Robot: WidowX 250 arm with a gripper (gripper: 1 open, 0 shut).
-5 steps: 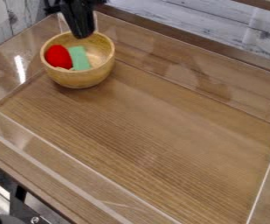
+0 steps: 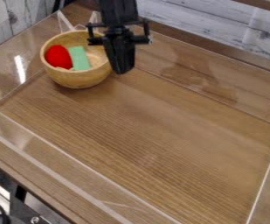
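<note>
A round wooden bowl (image 2: 82, 80) stands at the upper left of the table. In it lie a red rounded object (image 2: 55, 56) and a green block (image 2: 79, 57). My black gripper (image 2: 121, 49) hangs at the bowl's right rim, partly over it, with its black fingers pointing down. It looks shut, and nothing shows held in it.
The wooden table (image 2: 172, 140) is clear in the middle, right and front. Pale edges run along its left and right sides. Dark hardware with rings sits beyond the lower left edge.
My gripper has moved right and down from above the bowl to beside its right rim. The bowl and its contents look unmoved.
</note>
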